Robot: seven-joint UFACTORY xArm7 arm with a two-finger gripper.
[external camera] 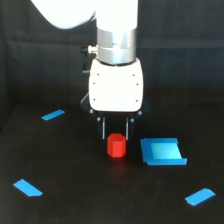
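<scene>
A red block [116, 146] stands on the dark table, below the white arm. My gripper [116, 136] hangs straight down over it, its two thin dark fingers set wide apart, one on each side of the block's upper part. The gripper looks open. Whether either fingertip touches the block cannot be made out against the dark background.
To the right of the block lies a blue square outline with a lighter blue patch [164, 151] inside. Blue tape strips mark the table at the back left [53, 115], front left [28, 188] and front right [200, 197]. Table space left of the block is clear.
</scene>
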